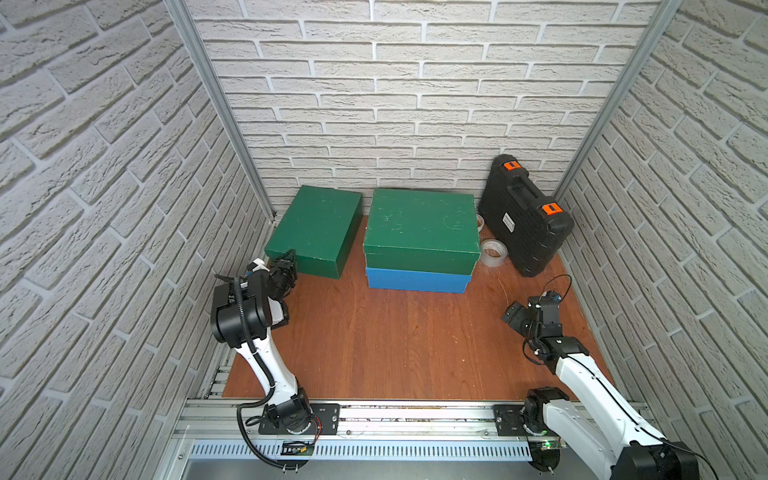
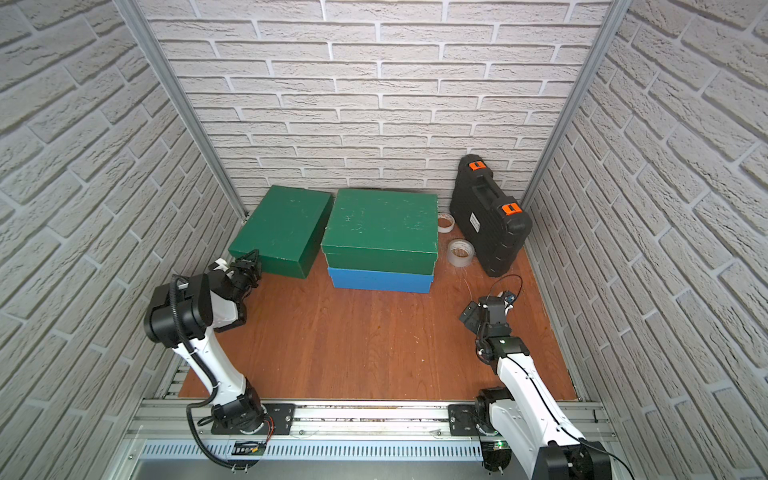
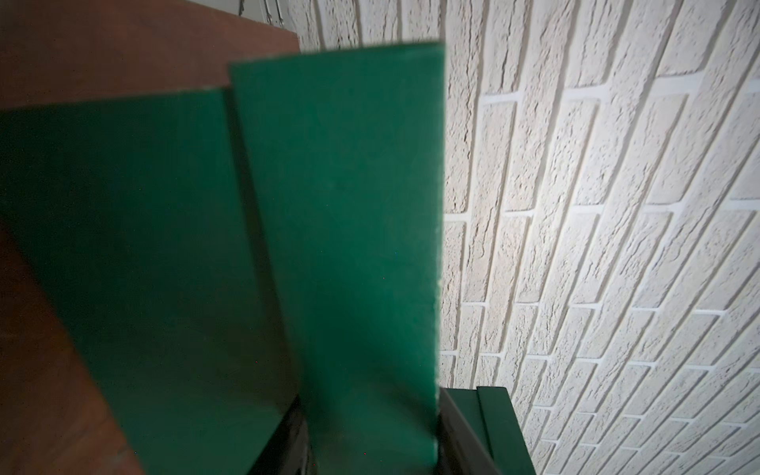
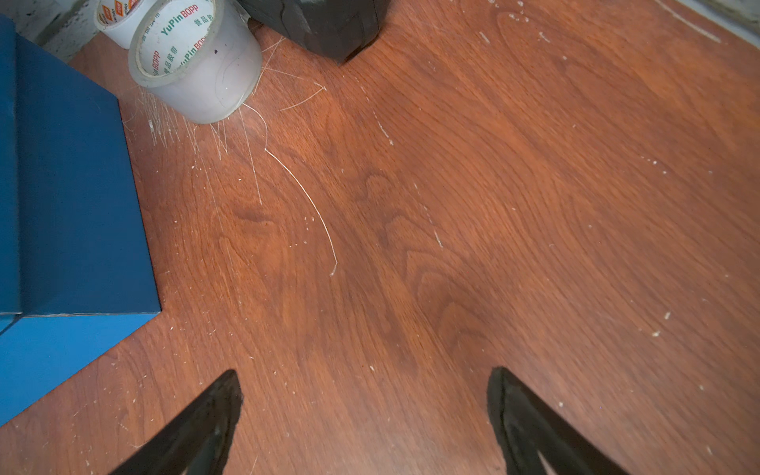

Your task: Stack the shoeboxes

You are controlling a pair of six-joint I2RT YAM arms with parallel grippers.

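Observation:
A green shoebox (image 1: 316,220) lies at the back left of the table. My left gripper is shut on its near left corner, one finger on either side of the green lid. To the right, another green shoebox (image 1: 424,224) sits on top of a blue shoebox (image 1: 417,279), a narrow gap away from the left one. My right gripper stands open over bare table at the front right, nothing between its fingers. The lower part of the blue shoebox (image 4: 87,206) shows at the left of the right wrist view.
A black case (image 1: 524,214) with orange latches stands at the back right. Two tape rolls, the nearer tape roll (image 1: 493,253) clearer, lie between it and the stack. Brick walls close in the sides and back. The table's middle front (image 1: 400,344) is clear.

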